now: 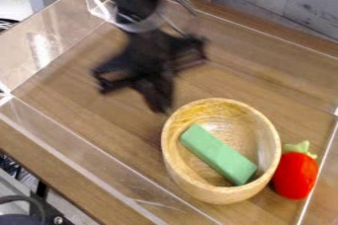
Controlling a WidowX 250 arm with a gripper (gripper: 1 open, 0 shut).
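Note:
A wooden bowl rests at the lower right of the tabletop, holding a green block that lies diagonally inside it. Right of the bowl, touching or very close, lies a red toy vegetable with a green top. The black gripper is motion-blurred, up and left of the bowl and clear of it; whether its fingers are open or shut cannot be made out.
The wooden table is bare at the left and back. Clear plastic edging runs along its near and left sides. A grey wall stands at the back right, and cables show beyond the lower-left edge.

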